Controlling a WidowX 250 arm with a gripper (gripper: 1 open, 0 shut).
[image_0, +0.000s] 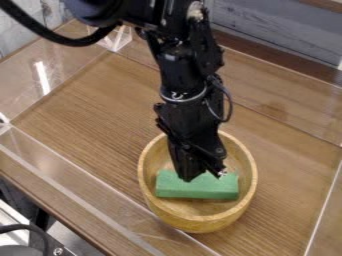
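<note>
A round wooden bowl (225, 219) sits on the wooden table in the lower middle of the camera view, with a green rectangular block (203, 185) lying inside it. My black gripper (182, 168) reaches down from the top into the back middle of the bowl, its tips just above the block. It looks shut, with nothing visible between its fingers. The tips partly cover the block's upper edge, so whether they touch it is unclear.
The table (80, 120) is clear to the left and right of the bowl. A pale wall (287, 35) runs along the back. Dark cables and a white object lie beyond the front left edge.
</note>
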